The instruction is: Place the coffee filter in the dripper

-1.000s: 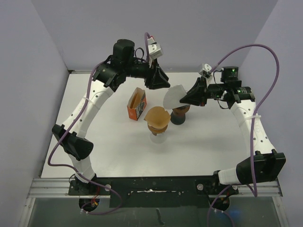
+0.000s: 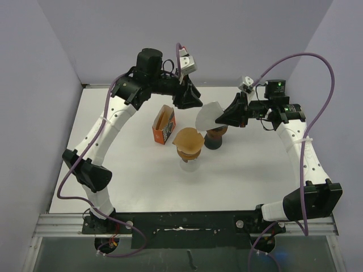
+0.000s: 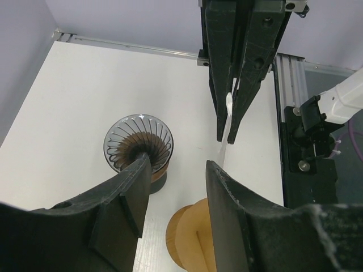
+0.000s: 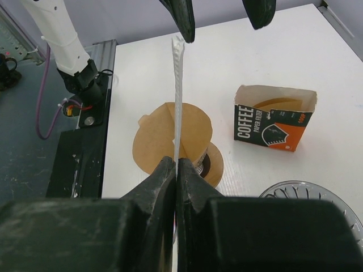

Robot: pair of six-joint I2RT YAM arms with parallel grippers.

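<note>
A white coffee filter [image 2: 209, 117] is pinched in my right gripper [image 2: 220, 121], which is shut on it. The right wrist view shows this filter [image 4: 178, 96] edge-on, as a thin upright strip. My left gripper [image 2: 188, 102] is open, with a clear gap between its fingers and no paper in it. It stands to the left of the white filter, apart from it. Below, a brown paper filter [image 2: 188, 139] sits in a dripper with a wooden collar [image 2: 189, 156] over a clear glass base [image 2: 189, 165].
Behind the brown filter stands an open coffee filter box [image 4: 274, 127]. Under my right gripper is a second holder, with a ribbed clear cone [image 3: 138, 120] in a wooden ring on a dark base [image 2: 213, 143]. The front and sides of the white table [image 2: 125, 181] are clear.
My left gripper has shifted very slightly to the right since about a second ago. My right gripper and the white filter stay in place.
</note>
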